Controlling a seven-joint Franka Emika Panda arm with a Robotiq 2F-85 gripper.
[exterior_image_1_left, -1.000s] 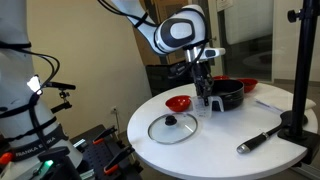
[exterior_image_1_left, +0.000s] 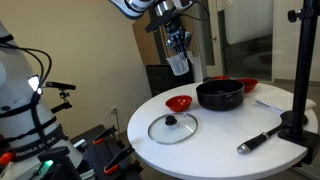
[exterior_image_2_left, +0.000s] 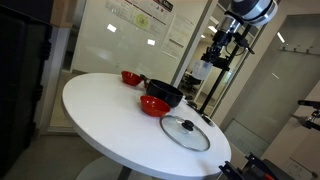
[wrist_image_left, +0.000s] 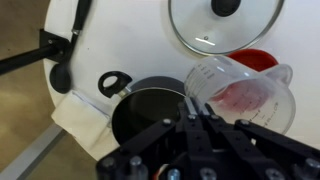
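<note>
A clear plastic jug (exterior_image_1_left: 181, 66) hangs in the air above the table's back part, and my gripper (exterior_image_1_left: 179, 46) is shut on its thin wall at the top. In the wrist view the jug (wrist_image_left: 243, 96) extends to the right of the gripper, looking empty, with a red bowl partly showing through it. From the second exterior view the jug (exterior_image_2_left: 203, 69) appears pale, high above the table and apart from the cookware. The exact contact at the fingers is small and dark.
Below stand a black pot (exterior_image_1_left: 220, 95) and a red bowl (exterior_image_1_left: 179, 104). Nearer are a glass lid (exterior_image_1_left: 173, 129) and a black utensil (exterior_image_1_left: 258, 141). Another red bowl (exterior_image_2_left: 130, 77) is farther back. A white cloth (wrist_image_left: 86, 124) lies beside the pot. The white table's (exterior_image_1_left: 215, 150) front is clear.
The jug has risen from the tabletop beside the pot, carried up and back to the left by my gripper. The pot, bowls and lid have stayed put.
</note>
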